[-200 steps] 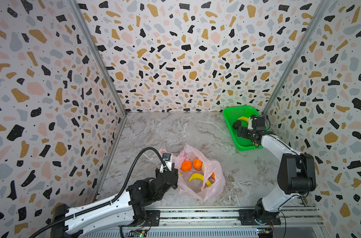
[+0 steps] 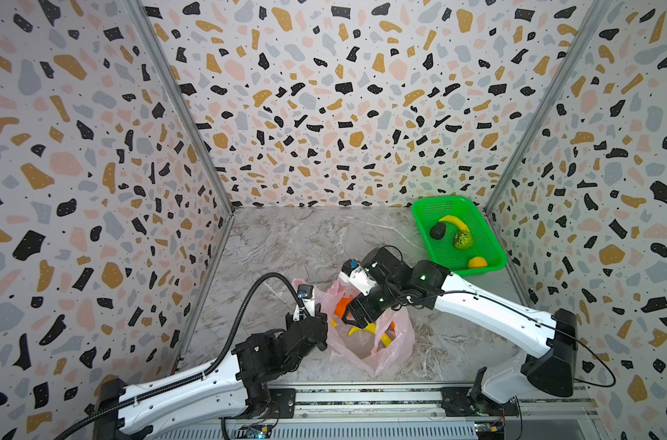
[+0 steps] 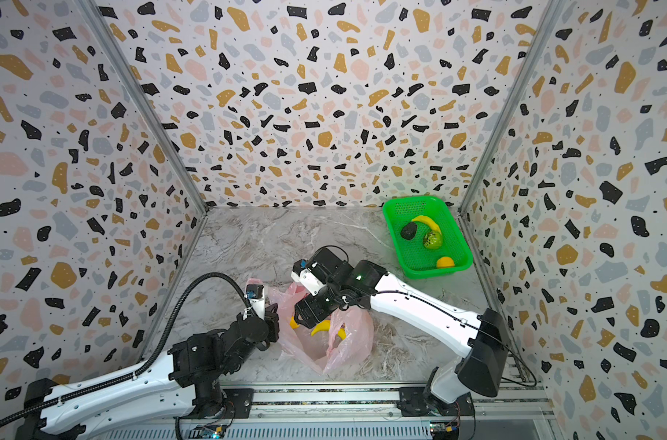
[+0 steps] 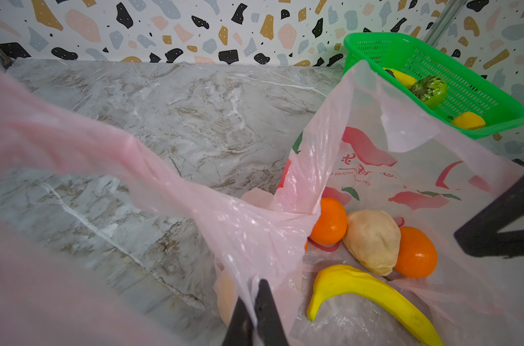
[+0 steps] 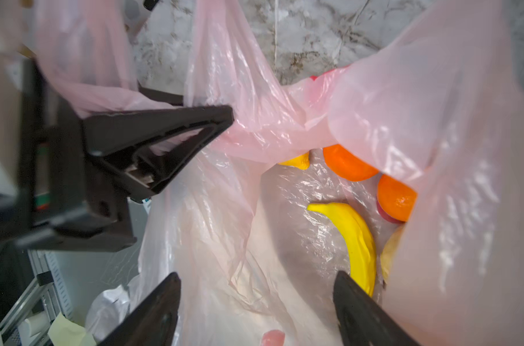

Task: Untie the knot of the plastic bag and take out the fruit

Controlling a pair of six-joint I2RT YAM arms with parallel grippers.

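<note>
The pink plastic bag [image 2: 381, 352] lies open at the front centre, holding a banana [image 5: 357, 248], oranges [image 4: 328, 222], a tan round fruit [image 4: 370, 239] and something yellow [image 5: 296, 160]. My left gripper is shut on a thin fold of the bag's edge. My right gripper hangs over the bag's mouth, fingers apart, above the banana, with nothing between them. In the top views the right arm hides part of the fruit.
A green basket [image 3: 392, 249] at the back right holds a banana, a dark fruit, a green fruit and an orange-yellow fruit. The table [image 2: 289, 234] is clear at the back left and centre.
My right gripper has moved from the basket leftward and forward to over the bag, uncovering the basket. The left arm and the bag are nearly unchanged.
</note>
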